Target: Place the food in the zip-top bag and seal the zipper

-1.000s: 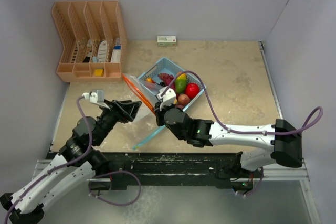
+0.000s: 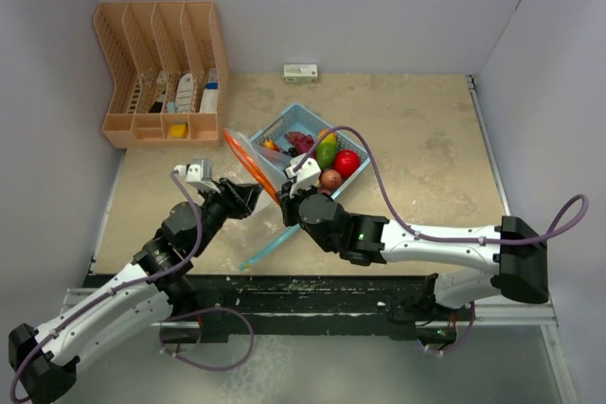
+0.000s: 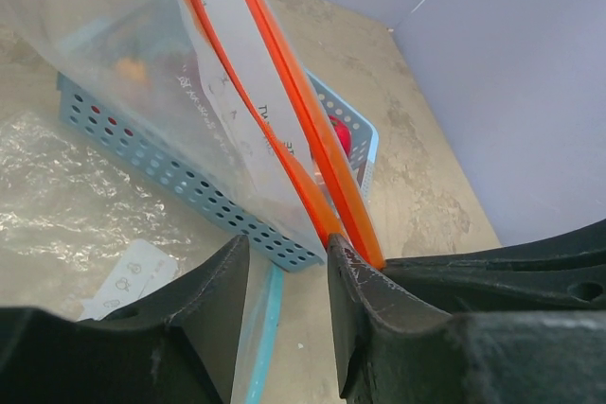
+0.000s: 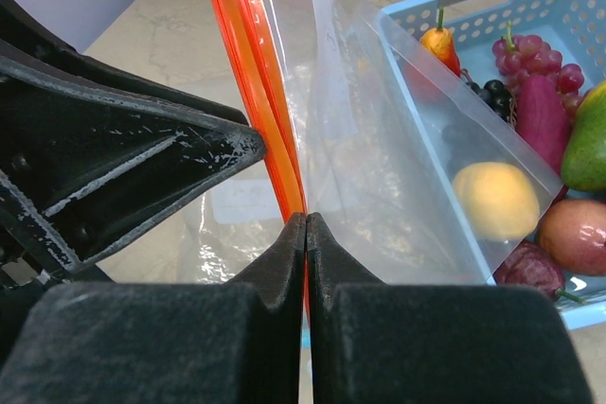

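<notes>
A clear zip top bag (image 4: 331,139) with two orange edges hangs at a slant beside the food basket. My right gripper is shut on the lower end of its orange edges (image 4: 270,111). My left gripper is part open, its fingers apart with no bag film visible between them; one fingertip (image 3: 339,245) meets the orange edge. Food sits in the blue basket (image 2: 300,113): a red round item (image 2: 347,164), a green mango (image 2: 325,155), purple grapes (image 4: 535,59) and a yellow fruit (image 4: 497,201) partly behind the film. No food shows inside the bag.
A peach-coloured divided rack (image 2: 118,125) stands at the back left. A small green and white box (image 2: 300,73) lies by the back wall. A light blue strip (image 2: 272,247) lies at the front of the table. The table's right side is clear.
My left gripper has moved a little to the right, closer to the bag's orange edge. The right arm has held still, and the basket has not moved.
</notes>
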